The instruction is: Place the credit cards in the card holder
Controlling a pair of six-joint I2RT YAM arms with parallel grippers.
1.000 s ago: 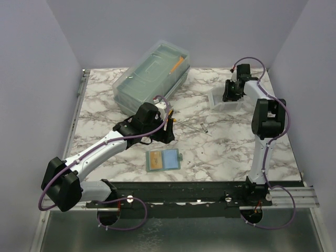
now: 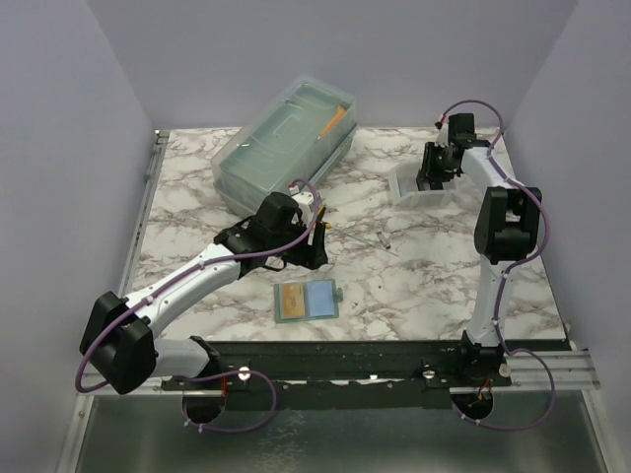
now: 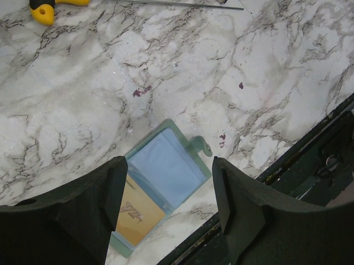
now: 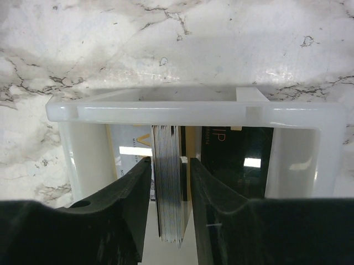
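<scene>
A stack of thin cards (image 4: 167, 182) stands on edge in the translucent white tray (image 4: 99, 112). My right gripper reaches into that tray with a finger on either side of the stack; a narrow gap shows at its right, and whether both pads press on it is unclear. Flat beneath lie a silver card (image 4: 124, 144) and a black card (image 4: 238, 160). What appears to be the card holder, a teal-edged flat case (image 2: 306, 301) with one tan and one pale blue half, lies near the front edge. My left gripper is open and empty above it.
A large lidded clear box (image 2: 281, 148) stands at the back left. A screwdriver (image 3: 52, 8) and a small metal piece (image 2: 383, 239) lie mid-table. Bare marble stretches across the front right.
My right gripper has shifted slightly within the tray area, and the tray has moved a little to the left. The left arm has hardly moved.
</scene>
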